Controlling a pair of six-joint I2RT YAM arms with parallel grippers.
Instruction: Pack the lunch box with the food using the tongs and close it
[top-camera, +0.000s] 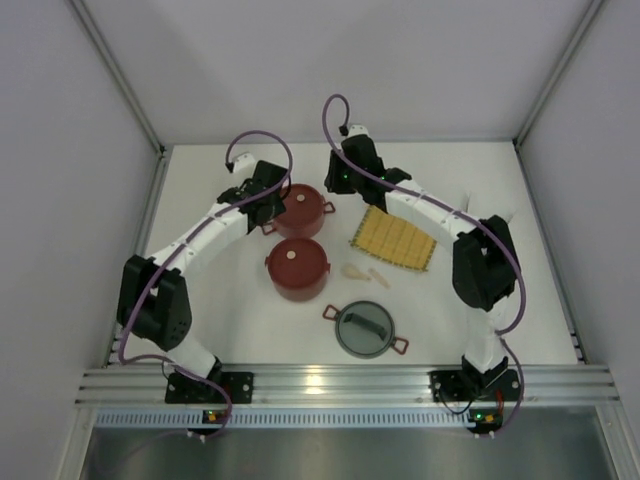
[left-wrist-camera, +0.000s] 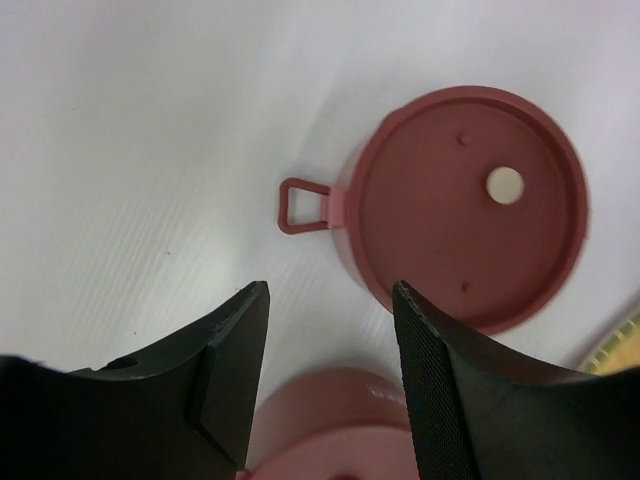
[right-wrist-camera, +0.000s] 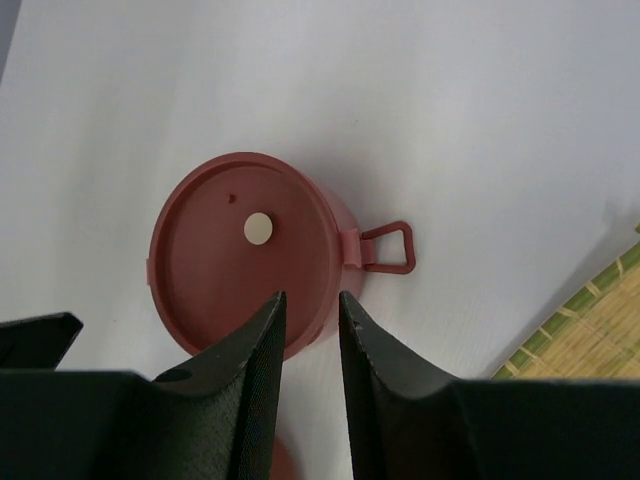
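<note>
Two round dark-red lunch boxes with lids stand one behind the other: the rear box (top-camera: 298, 205) and the front box (top-camera: 297, 265). My left gripper (top-camera: 280, 209) is over the rear box's left side, and my right gripper (top-camera: 331, 187) is over its right edge. Open left fingers (left-wrist-camera: 238, 335) show empty in the left wrist view, with the rear box's left handle (left-wrist-camera: 285, 205) ahead of them. In the right wrist view the right fingers (right-wrist-camera: 262, 345) stand a narrow gap apart, holding nothing; the right handle (right-wrist-camera: 408, 250) lies ahead of them. The front box is partly cut off below.
A yellow bamboo mat (top-camera: 395, 238) lies right of the boxes. A wooden spoon (top-camera: 354, 272) and a small wooden piece (top-camera: 378, 277) are in front of it. Nearer still sits a grey round tray (top-camera: 346, 340) with red handles, bearing a dark object. The table's left side is clear.
</note>
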